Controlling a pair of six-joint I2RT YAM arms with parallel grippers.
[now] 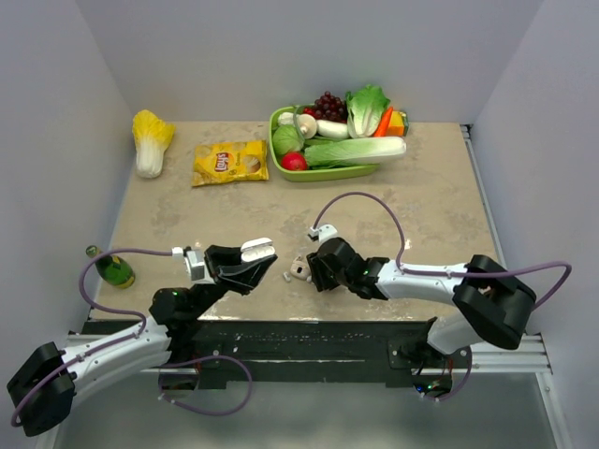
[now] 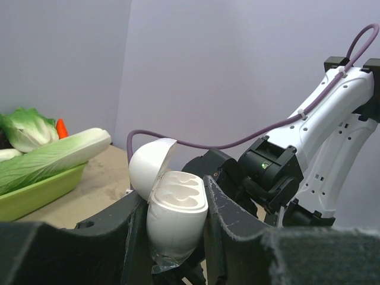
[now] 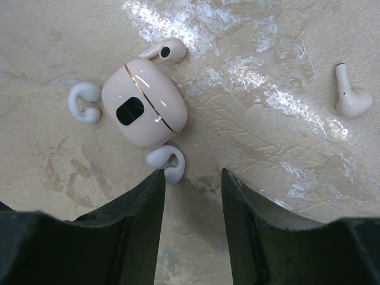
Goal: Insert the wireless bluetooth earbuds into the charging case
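An open white charging case with empty slots is held in my left gripper, which is raised at the lower left of the table. My right gripper points down, part open, with nothing seen between its fingers. Beneath it in the right wrist view lie a closed pinkish case, a white earbud behind that case, another earbud at the right, and two white curved pieces, one beside the case and one near my right fingertips.
A green basket of vegetables stands at the back, with a chip bag and a cabbage to its left. A bottle is at the left edge. The middle of the table is clear.
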